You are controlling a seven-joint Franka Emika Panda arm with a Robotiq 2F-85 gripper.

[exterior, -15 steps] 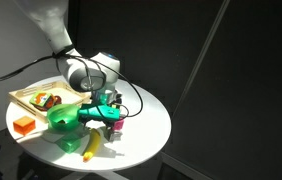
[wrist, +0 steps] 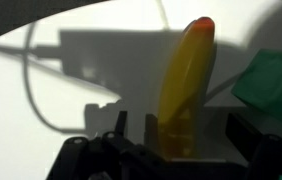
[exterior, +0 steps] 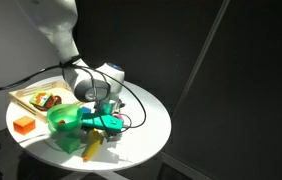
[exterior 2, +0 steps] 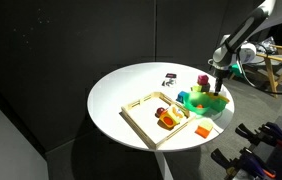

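A yellow banana-like toy (exterior: pixel 92 147) with a reddish tip lies on the white round table. In the wrist view the toy (wrist: pixel 186 85) runs lengthwise between my fingers, its lower end near them. My gripper is open, one finger on either side of the toy, and bare table shows beside the left finger. From the side, the gripper reaches down just above and behind the toy; its fingertips are hard to make out there. Whether the fingers touch the toy I cannot tell.
A green block (exterior: pixel 68 145) sits close by, left of the toy. Farther left are a green bowl (exterior: pixel 63 119) and an orange block (exterior: pixel 24 125). Behind stands a wooden tray (exterior 2: pixel 138 120) holding toy food. The table's right side is largely clear.
My gripper has come down and slightly toward the front, closer to the yellow toy. The toy and the blocks appear to lie where they were.
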